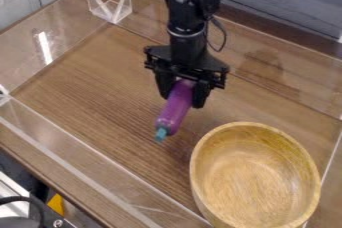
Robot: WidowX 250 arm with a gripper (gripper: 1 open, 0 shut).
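My gripper (pixel 185 86) is shut on a purple cylindrical object (pixel 174 110) with a light blue tip, held tilted over the wooden surface in the middle of the view, the tip pointing down toward the front. The black arm reaches down to it from the top. A large beige bowl (pixel 254 177) sits at the lower right, apart from the purple object.
The wooden surface (pixel 87 97) is clear on the left and to the right behind the bowl. A clear plastic piece stands at the back left corner. Walls border the surface at the back and left; black cables lie at the lower left.
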